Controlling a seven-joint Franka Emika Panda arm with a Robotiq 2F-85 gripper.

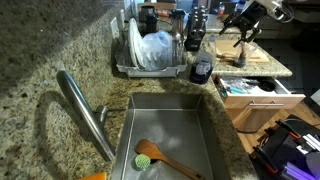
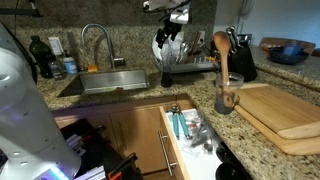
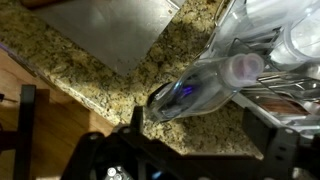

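Observation:
My gripper hangs above the counter between the sink and the open drawer. In the wrist view its two dark fingers stand wide apart, and the gripper is open with nothing between them. Below and ahead of it is a smoky translucent cup with a pinkish round patch at one end. The same dark cup stands on the counter beside the dish rack. From the second exterior view the cup shows beneath the gripper, apart from it.
A grey sink holds a wooden spoon and a green scrubber. Plates fill the rack. A clear container with a wooden spoon stands by the cutting boards. The drawer with utensils is pulled out.

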